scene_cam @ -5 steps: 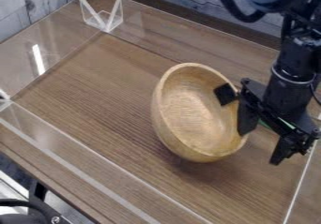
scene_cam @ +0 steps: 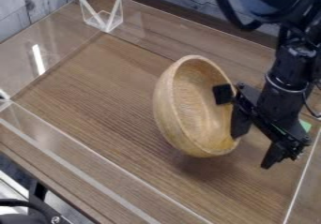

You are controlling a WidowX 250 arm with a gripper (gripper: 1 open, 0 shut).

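Observation:
A tan oval bowl point(scene_cam: 183, 104) stands tilted up on its side, its inside facing right toward my black gripper point(scene_cam: 256, 134). The gripper is at the bowl's right, its upper finger by the bowl's rim; whether it touches is hard to tell. Its fingers are apart.
The wooden table point(scene_cam: 94, 125) is clear to the left and front of the bowl. A clear plastic holder point(scene_cam: 103, 14) stands at the back left. A small green item shows behind the arm at the right, mostly hidden.
The bowl has shifted slightly left and tipped more steeply onto its side. My gripper has moved a little left along with it.

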